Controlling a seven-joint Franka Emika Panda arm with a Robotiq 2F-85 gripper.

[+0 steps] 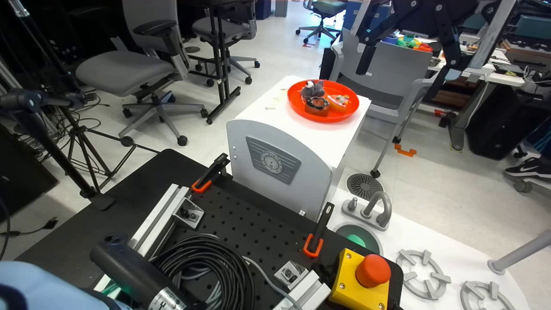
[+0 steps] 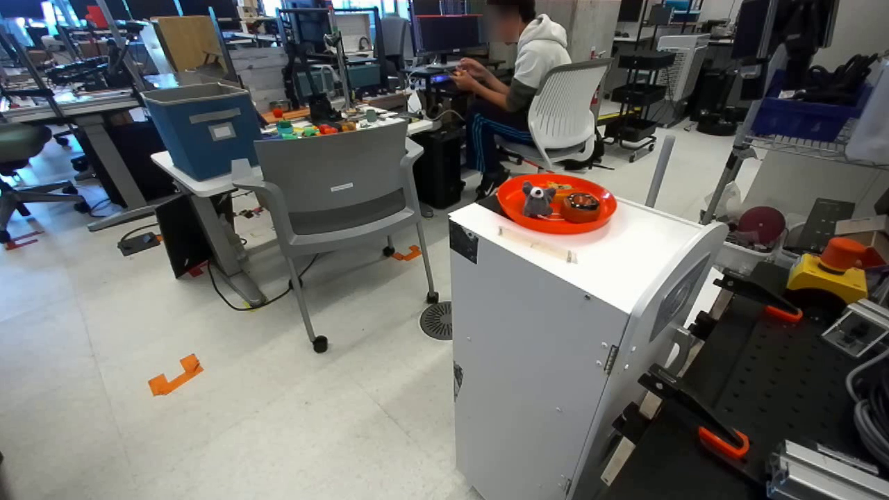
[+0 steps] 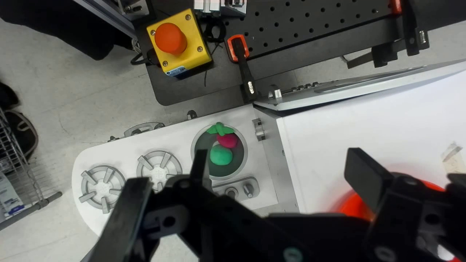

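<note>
High over the play kitchen, my gripper (image 1: pixel 400 76) hangs with its dark fingers spread wide and nothing between them. The wrist view shows the gripper open above the white counter and cabinet. In the round grey sink (image 3: pixel 195 150) lie a green rounded toy (image 3: pixel 221 155) and a dark pink toy (image 3: pixel 227 140) with green leaves. On the white cabinet top rests an orange-red plate (image 2: pixel 533 223). It carries a grey mouse-like toy (image 2: pixel 537 200), a brown round toy (image 2: pixel 580 205) and another orange toy (image 1: pixel 338 101). My fingers partly cover the plate in the wrist view.
A grey faucet (image 1: pixel 382 209) rises beside the sink, with two stove burners (image 1: pixel 423 274) farther along. The black pegboard table (image 1: pixel 237 217) holds clamps, coiled cable and a yellow box with a red button (image 1: pixel 373 270). A grey chair (image 2: pixel 337 183) stands behind the cabinet.
</note>
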